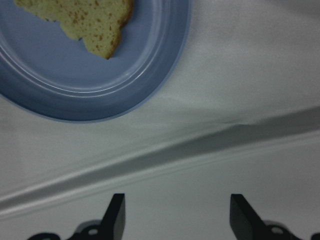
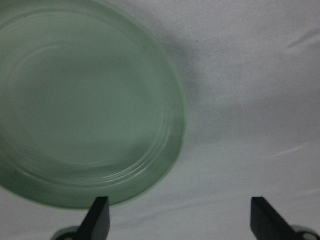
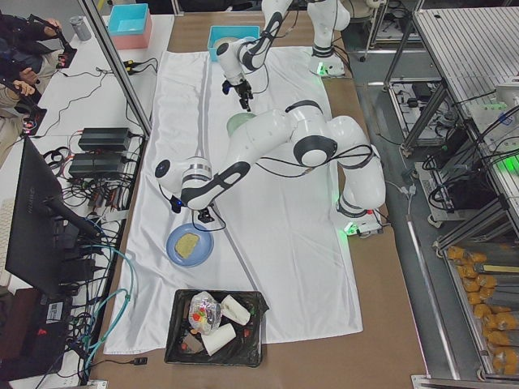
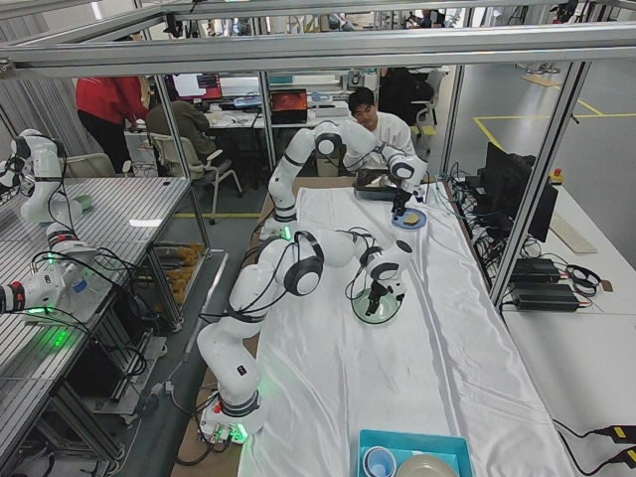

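A blue plate [image 3: 177,251] with a flat, speckled yellow bread slice [image 1: 102,22] rests on the white cloth. My left gripper is open above the cloth beside this plate, nothing between its fingers. A pale green plate [image 2: 85,110] lies empty further along the cloth, partly hidden behind the left arm in the camera left view. My right gripper hangs open over that plate's edge, also empty.
A black tray [image 3: 253,332] holding a foil-wrapped item and white rolls sits at one end of the cloth. A turquoise bin [image 4: 412,442] with dishes stands at the other. The cloth between is mostly clear.
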